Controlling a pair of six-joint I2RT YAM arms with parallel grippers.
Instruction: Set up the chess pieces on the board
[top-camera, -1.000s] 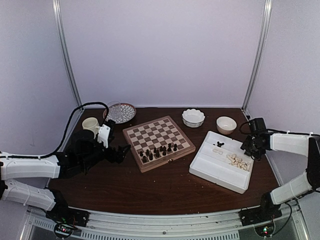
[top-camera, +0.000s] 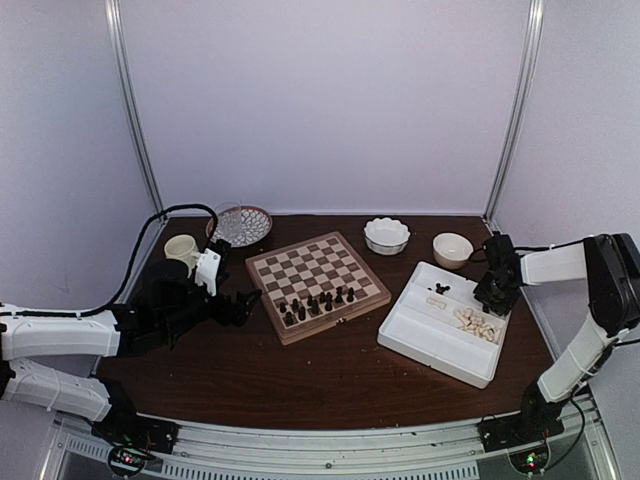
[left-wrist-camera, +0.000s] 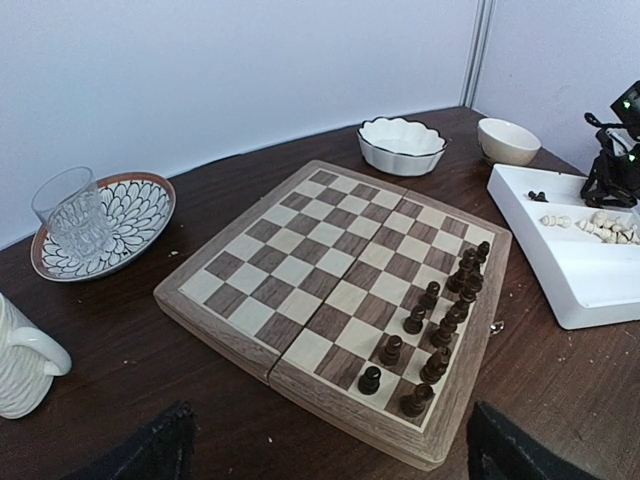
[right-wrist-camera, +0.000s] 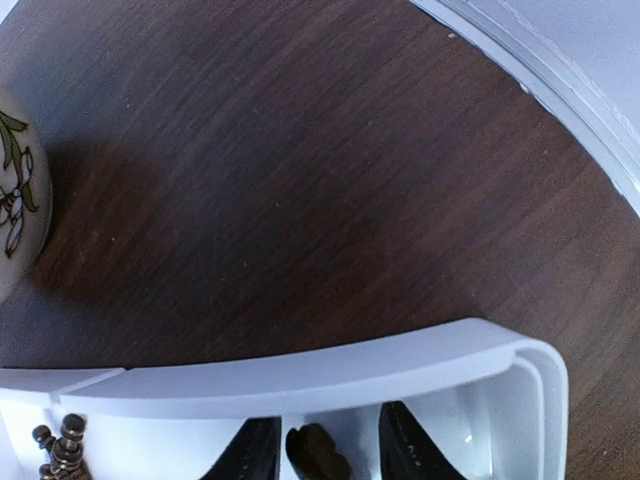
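The chessboard (top-camera: 305, 265) has several dark pieces standing along its near-right side, including a dark pawn (left-wrist-camera: 369, 380). The white divided tray (top-camera: 425, 340) holds white pieces (top-camera: 478, 325) and a small dark cluster (right-wrist-camera: 68, 450). My right gripper is down at the tray's back-right compartment, fingers apart around a dark piece (right-wrist-camera: 316, 455) lying there; whether they touch it I cannot tell. My left gripper is open and empty, left of the board.
A mug (top-camera: 180, 250), a glass on a patterned plate (top-camera: 250, 230), a scalloped bowl (top-camera: 387, 236) and a plain bowl (top-camera: 452, 250) stand around the back. The table's front is clear.
My right arm has shifted slightly left and its upper links have risen, with the gripper over the tray's back-right corner. The left arm and board are unchanged.
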